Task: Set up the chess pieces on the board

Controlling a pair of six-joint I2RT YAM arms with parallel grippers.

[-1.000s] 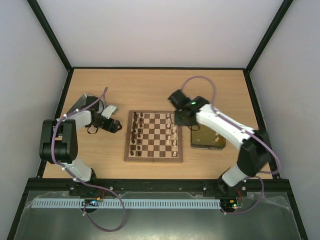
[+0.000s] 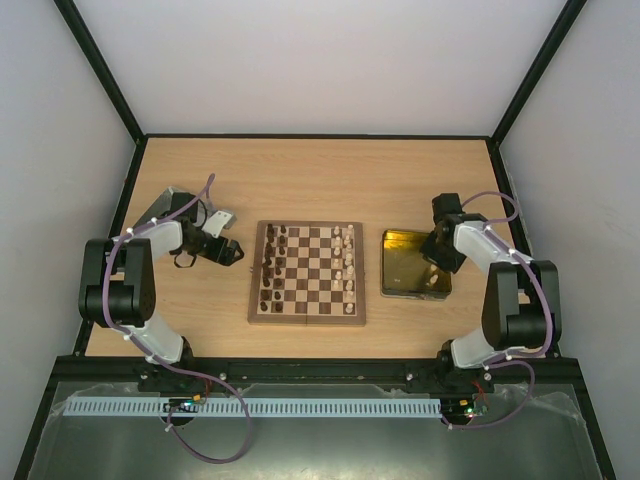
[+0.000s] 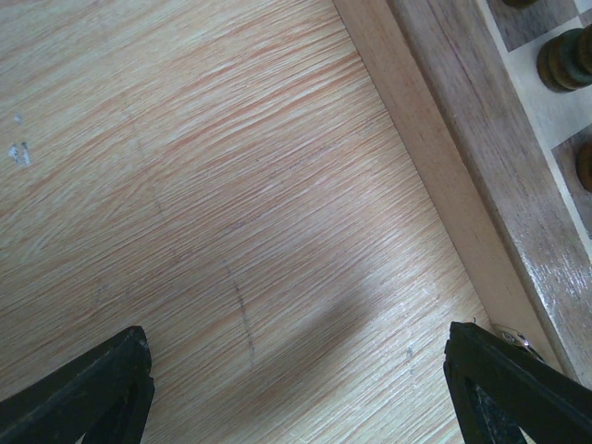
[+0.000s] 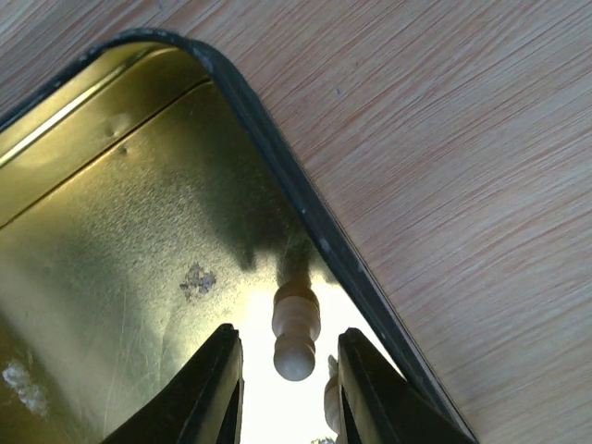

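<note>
The chessboard (image 2: 310, 270) holds dark pieces (image 2: 267, 270) along its left side and light pieces (image 2: 349, 270) along its right. My right gripper hangs open over the brass tray (image 2: 405, 260), its fingertips either side of a light piece (image 4: 296, 333) lying near the dark rim; another piece is partly hidden behind a finger. My left gripper stands open over bare wood left of the board, nothing between its fingers; dark pieces show at the upper right of the left wrist view.
The table (image 2: 310, 170) is clear behind the board and tray. A grey object (image 2: 160, 205) lies partly hidden behind the left arm. The tray's rim borders bare table on the right.
The left arm looks unmoved.
</note>
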